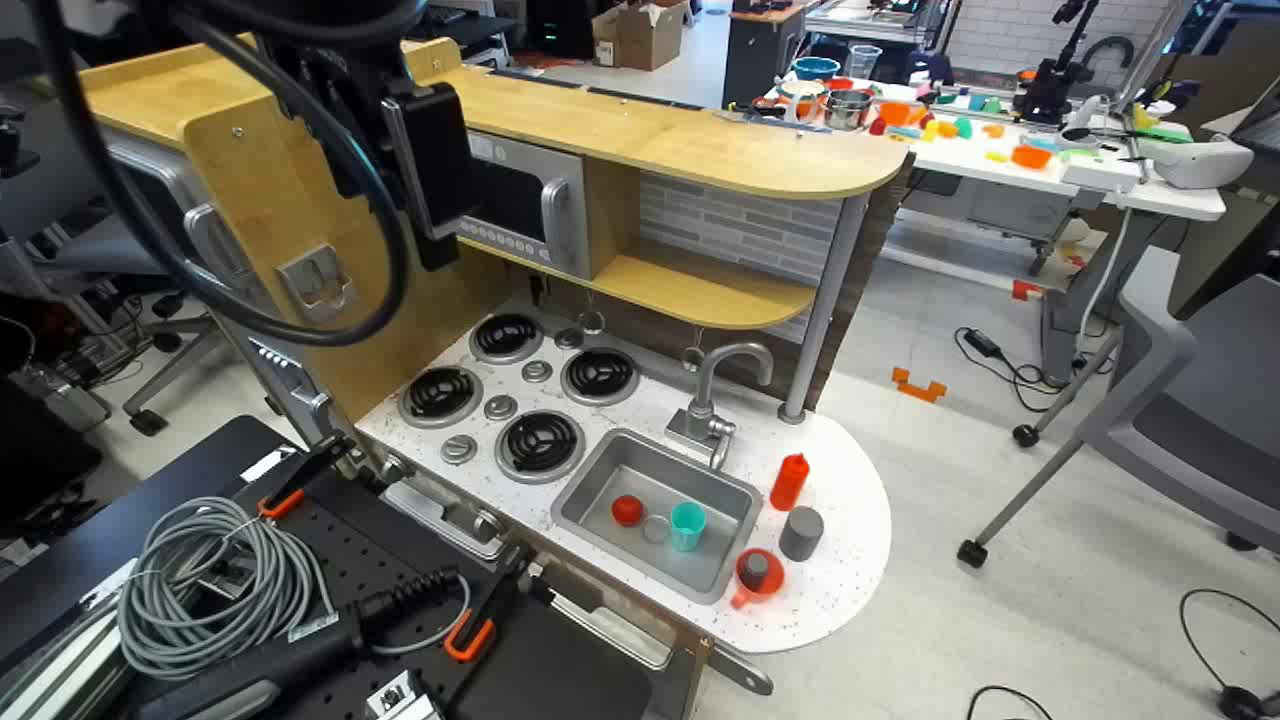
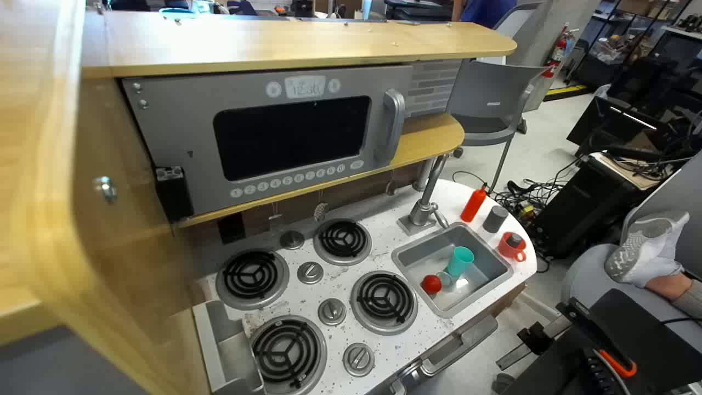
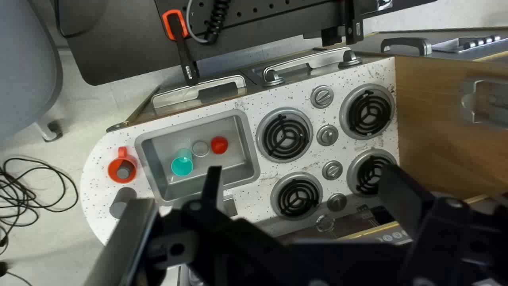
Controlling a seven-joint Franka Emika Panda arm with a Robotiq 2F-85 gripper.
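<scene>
High above the toy kitchen, my gripper stands open in the wrist view, its two dark fingers far apart with nothing between them. In the grey sink (image 3: 246,121) lie a teal cup (image 3: 182,164), a clear ring-like piece (image 3: 200,148) and a red ball-like object (image 3: 219,145). On the speckled counter to the right of the sink in exterior view 1 are a red bottle (image 1: 788,481), a grey cylinder (image 1: 801,533) and an orange-red mug (image 1: 768,581) with a small grey piece inside it.
Several black coil burners (image 2: 384,303) and grey knobs (image 2: 332,311) cover the stove side. A faucet (image 1: 705,390) rises behind the sink. The microwave (image 2: 289,131) and wooden shelf (image 1: 672,126) overhang the counter's back. A black pegboard table (image 1: 540,672) stands in front.
</scene>
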